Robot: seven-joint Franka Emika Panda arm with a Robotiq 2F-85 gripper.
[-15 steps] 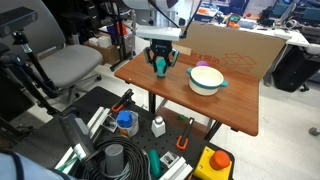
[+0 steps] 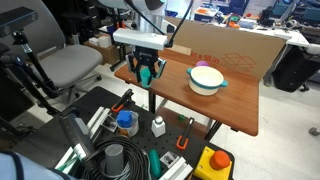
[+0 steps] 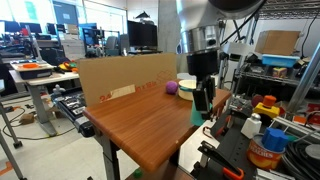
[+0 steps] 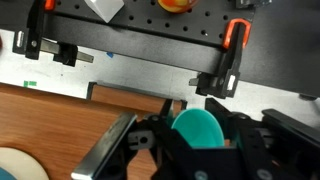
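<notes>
A teal-green cup is between the fingers of my gripper, which is shut on it. Beside the left front edge of the brown table, the pair hangs close to the black robot base. In the second exterior view, the cup shows below the gripper, to the right of the tabletop. From the wrist, the cup's round end fills the space between the dark fingers, with table edge and floor behind it.
On the table stand a white pot and, behind it, a purple object. A blue container, a white bottle and an orange-yellow object sit on the black base. The table's near half is clear.
My gripper and the green cup have moved left and lower in the first exterior view, from over the table toward its edge and the base. The white pot has stayed put.
</notes>
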